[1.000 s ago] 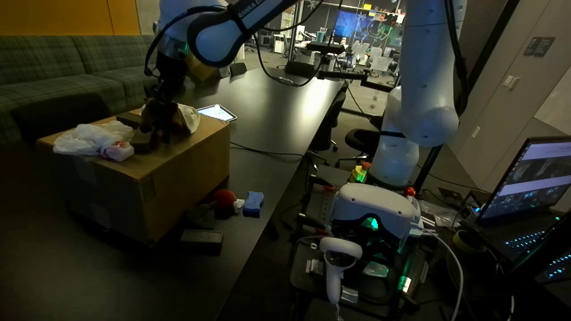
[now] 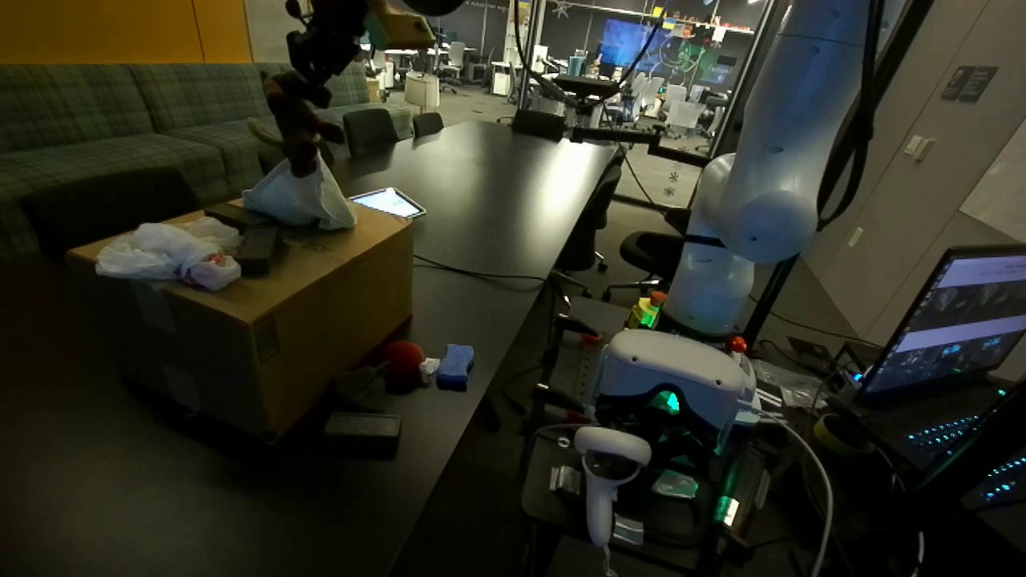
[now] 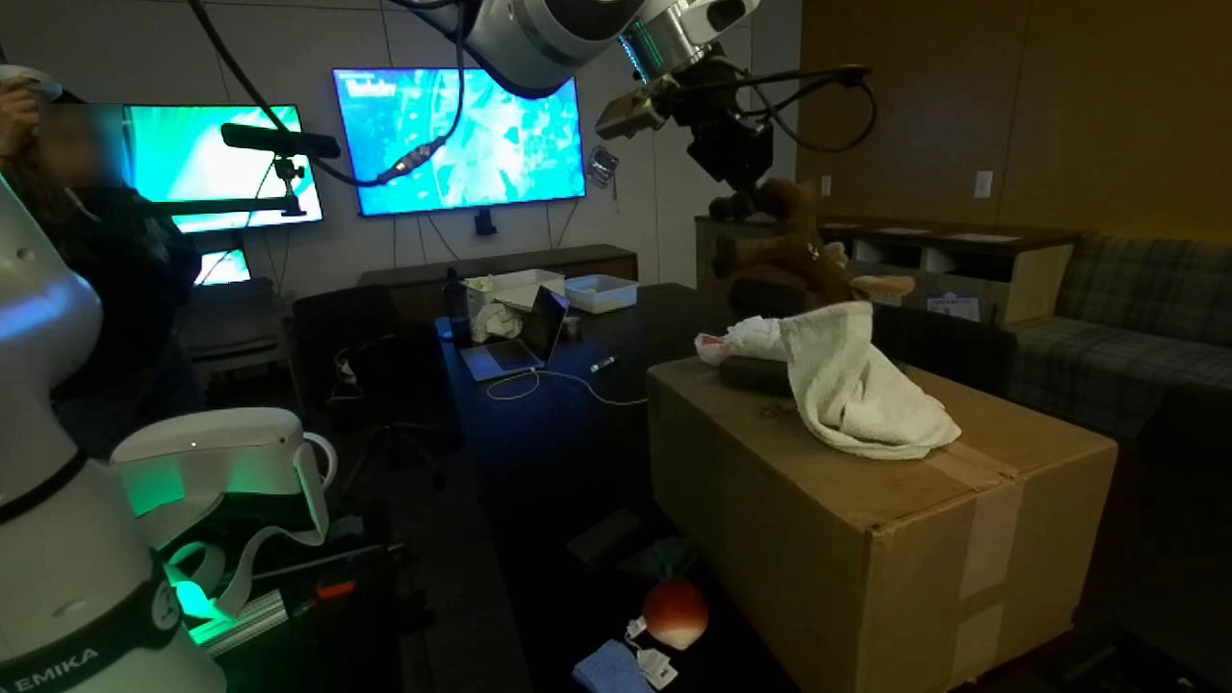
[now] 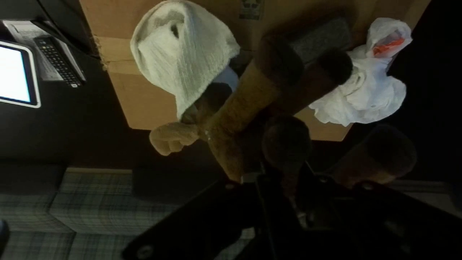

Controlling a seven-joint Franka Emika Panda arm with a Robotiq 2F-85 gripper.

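A brown plush animal with pale antlers [image 3: 797, 237] hangs above the cardboard box, with my gripper [image 3: 745, 183] shut on its body. In the wrist view the plush's legs [image 4: 247, 97] stretch toward the box, and the dark fingers partly disappear against its body. A white cloth [image 3: 860, 398] rests on the box top, its upper tip pulled up into a peak near the plush's head. In exterior view 1 the dark head [image 2: 304, 159] meets the top of the cloth [image 2: 300, 197]; whether the two are caught together I cannot tell.
On the cardboard box [image 2: 327, 298] also lie a crumpled white plastic bag [image 2: 173, 252] and a dark block [image 2: 257, 248]. Beside it on the table are a red ball-like item [image 2: 405, 364], a blue sponge [image 2: 456, 364] and a dark eraser-like block [image 2: 362, 429]. A tablet [image 2: 389, 201] lies behind.
The arm has risen from the box top with the plush, which stood low over the box a second ago. The cloth's middle now stands drawn up into a peak.
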